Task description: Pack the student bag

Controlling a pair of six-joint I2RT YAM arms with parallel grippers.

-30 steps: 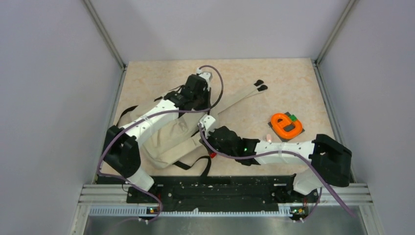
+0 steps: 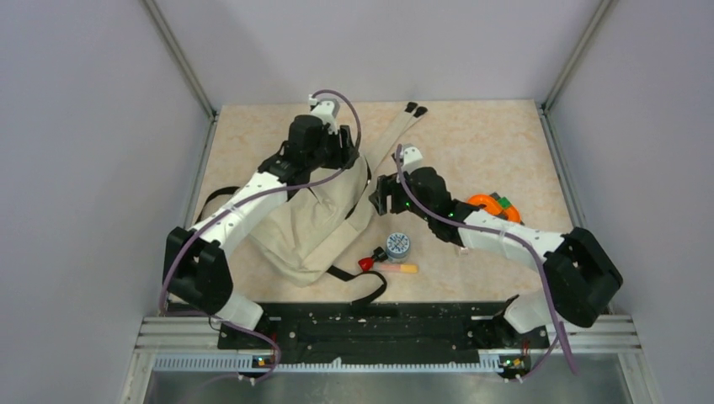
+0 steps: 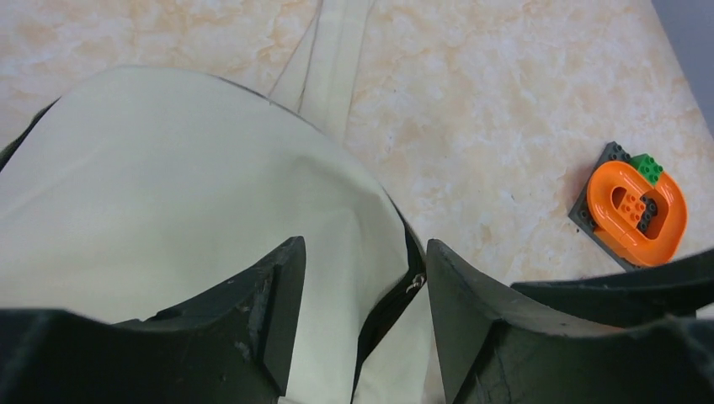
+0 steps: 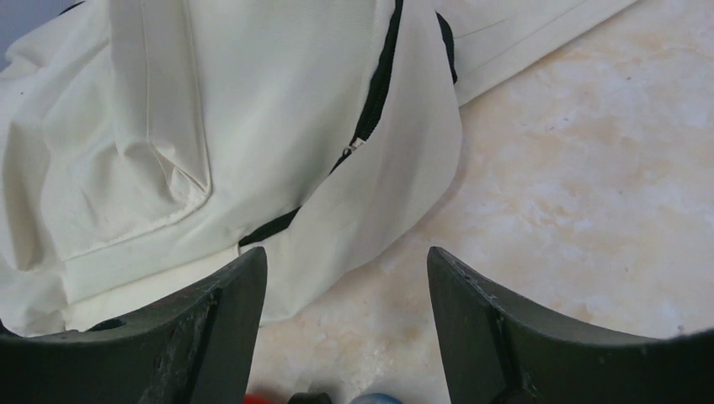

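The cream canvas bag [image 2: 290, 244] lies across the left half of the table, its straps [image 2: 387, 135] stretching toward the back. A black zipper with a metal pull [image 3: 415, 282] runs along its right edge. My left gripper hovers over that edge, fingers apart, nothing visibly held. My right gripper stands open just right of the bag, above bare table, with nothing between its fingers.
An orange toy on grey and green bricks [image 3: 631, 210] lies at the right. Near the front are a round tin [image 2: 398, 245], a red item [image 2: 364, 263] and a yellow-tipped stick [image 2: 404, 268]. The back right is clear.
My left arm has moved up and left. My right arm has moved up and right, uncovering the tin. The straps have shifted leftward.
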